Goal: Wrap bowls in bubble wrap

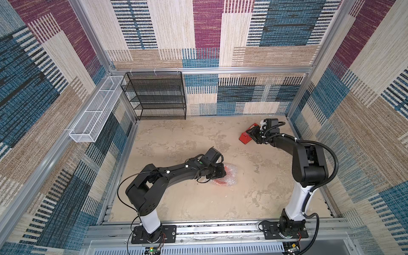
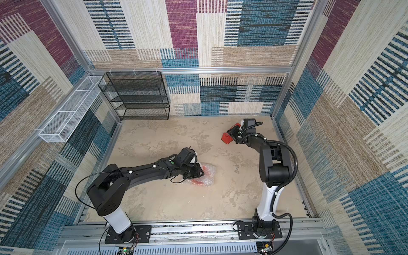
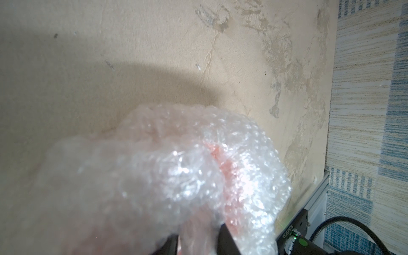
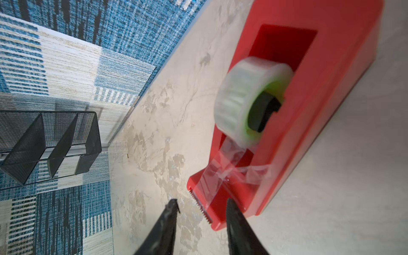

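Note:
A bowl showing red through clear bubble wrap (image 1: 229, 175) lies bundled near the middle of the table. My left gripper is over the bundle's left side, its fingers (image 3: 227, 243) partly apart with a fold of wrap between them. Whether they pinch that fold I cannot tell. At the back right stands a red tape dispenser (image 4: 314, 97) with a tape roll (image 4: 244, 99) and loose tape strands (image 4: 223, 174) by its toothed edge. My right gripper is open at this toothed end, and I see no tape clearly held between its fingers.
A black mesh shelf (image 1: 157, 95) stands at the back left, and a white wire basket (image 1: 97, 110) hangs on the left wall. The table (image 1: 178, 131) is bare between the shelf and the dispenser, and in front of the bundle.

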